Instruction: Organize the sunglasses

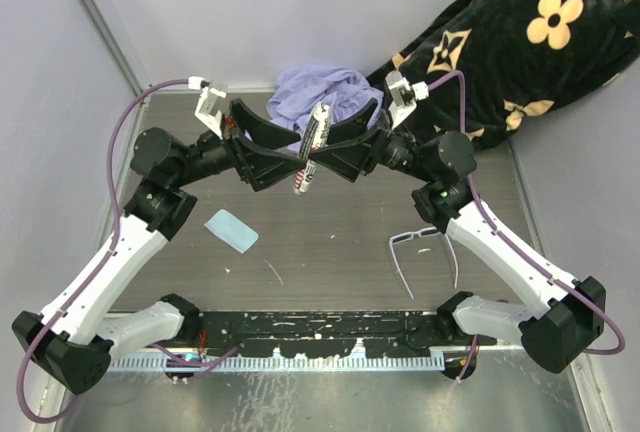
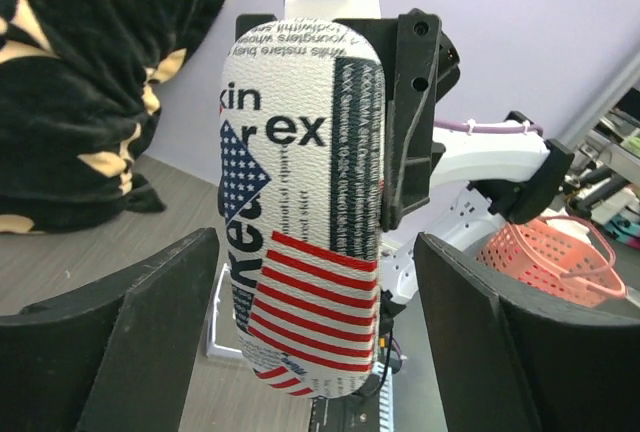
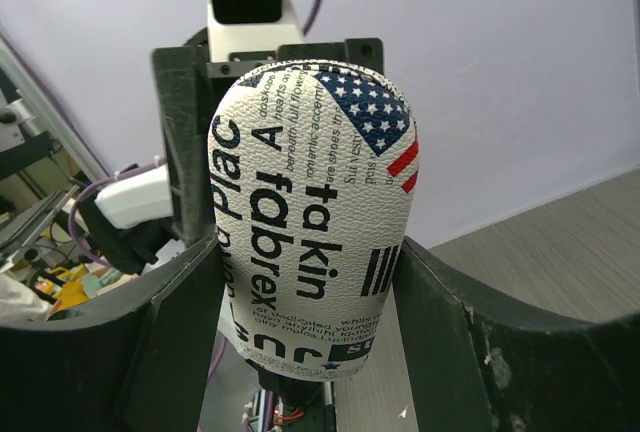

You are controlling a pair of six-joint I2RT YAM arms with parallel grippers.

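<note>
A printed glasses case [image 1: 314, 137], with newsprint lettering and flag stripes, is held upright between my grippers above the middle of the floor. My right gripper [image 1: 338, 150] is shut on it; in the right wrist view the case [image 3: 310, 212] fills the space between the fingers. My left gripper [image 1: 286, 149] is part open around the case's near side, its fingers apart on either side of it in the left wrist view. White-framed sunglasses [image 1: 400, 237] lie on the floor at the right, below my right arm.
A light blue cloth [image 1: 231, 230] lies at the left. A lilac cloth [image 1: 310, 82] and a dark flowered blanket [image 1: 520, 42] are at the back. The floor at front centre is mostly clear.
</note>
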